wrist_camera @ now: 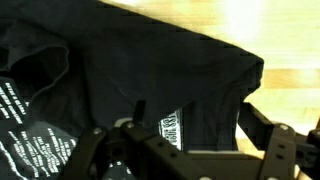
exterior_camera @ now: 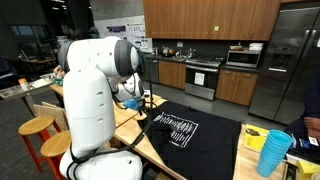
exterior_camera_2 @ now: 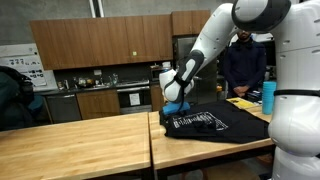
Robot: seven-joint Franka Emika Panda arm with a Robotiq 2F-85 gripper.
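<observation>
A black cloth with white lettering [wrist_camera: 170,128] fills much of the wrist view, its folded part at the left and a corner reaching to the right over pale wood. My gripper's fingers [wrist_camera: 262,130] stand wide apart at the bottom of that view, over the cloth's edge. Nothing is visibly pinched between them, though the area beneath the palm is hidden. In exterior view 1 the gripper [exterior_camera: 144,116] is low at the left end of the dark cloth [exterior_camera: 195,145]. Exterior view 2 shows the gripper [exterior_camera_2: 168,116] near the cloth's left side; contact cannot be made out.
A stack of blue cups [exterior_camera: 272,153] stands at the table's right end, close to yellow items [exterior_camera: 256,137]. Bare wood [exterior_camera_2: 75,140] lies open on the table's left in exterior view 2. Stools [exterior_camera: 38,125] stand beside the table.
</observation>
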